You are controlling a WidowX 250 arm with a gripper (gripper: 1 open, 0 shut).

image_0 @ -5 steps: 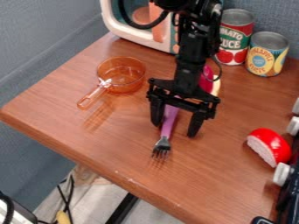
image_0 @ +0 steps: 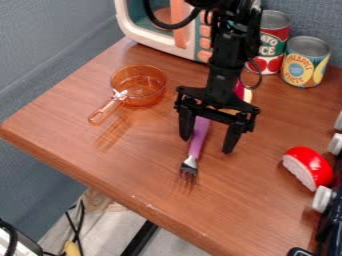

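My black gripper (image_0: 207,134) hangs over the middle of the wooden table with its fingers apart, one on either side of a purple-handled fork (image_0: 195,150). The fork lies on the table, tines toward the front, its upper end hidden under the gripper. Whether the fingers touch the handle cannot be told.
An orange translucent pot (image_0: 139,83) sits at left, a toy microwave (image_0: 179,38) behind. Two cans (image_0: 269,45) (image_0: 305,65) stand at back right. A red-and-white object (image_0: 306,167) lies at right, near black items on the edge. The front left of the table (image_0: 94,140) is clear.
My gripper has risen slightly and shifted a little to the right since a second ago. The fork has moved slightly, to the right and back.
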